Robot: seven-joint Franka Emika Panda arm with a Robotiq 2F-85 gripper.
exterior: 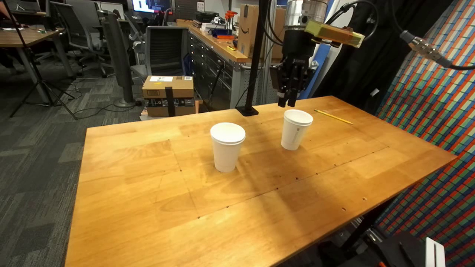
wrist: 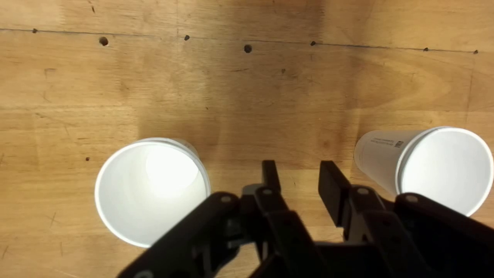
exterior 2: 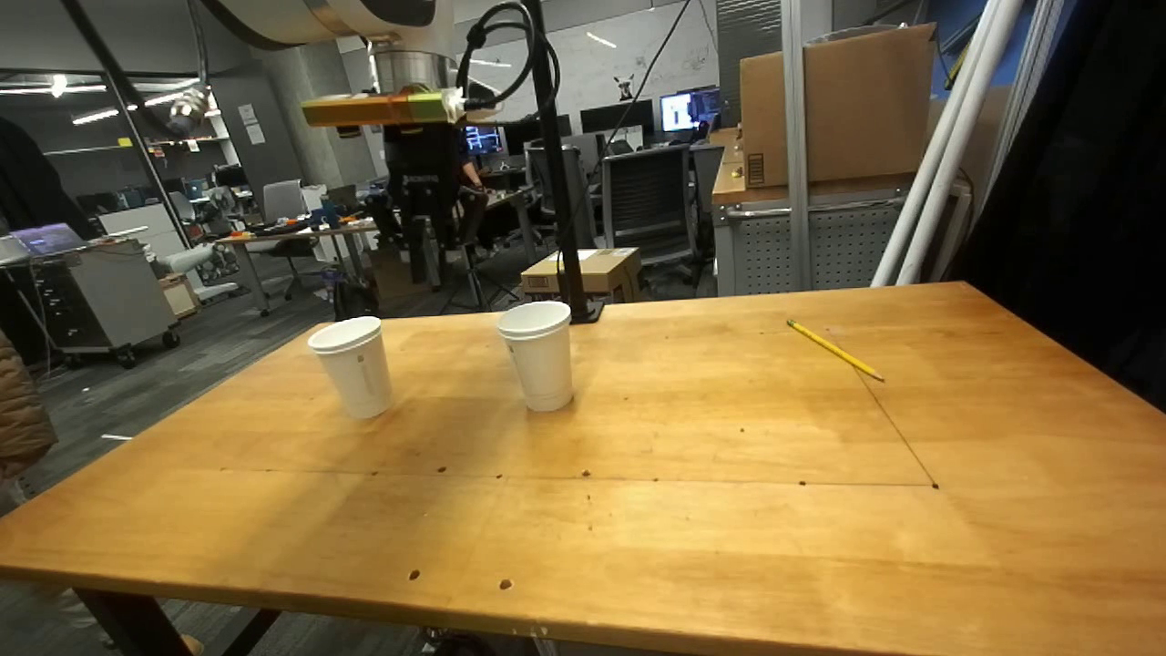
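Two white paper cups stand upright and apart on the wooden table (exterior: 147, 191). In exterior view 1 the left cup (exterior: 226, 155) is nearer the camera, and the right cup (exterior: 292, 133) is farther back. Exterior view 2 also has a left cup (exterior 2: 358, 377) and a right cup (exterior 2: 543, 370). My gripper (exterior: 287, 100) hangs above the table, fingers down. From the wrist, the gripper is open with bare wood in its gap, one cup (wrist: 125, 185) to its left and the other cup (wrist: 447, 166) to its right, partly covered by a finger linkage.
A yellow pencil (exterior 2: 836, 350) lies on the table to the right of both cups. A black post (exterior: 247, 111) rises at the table's back edge. The front and left of the tabletop are clear. Cardboard boxes (exterior: 168, 95) sit beyond the table.
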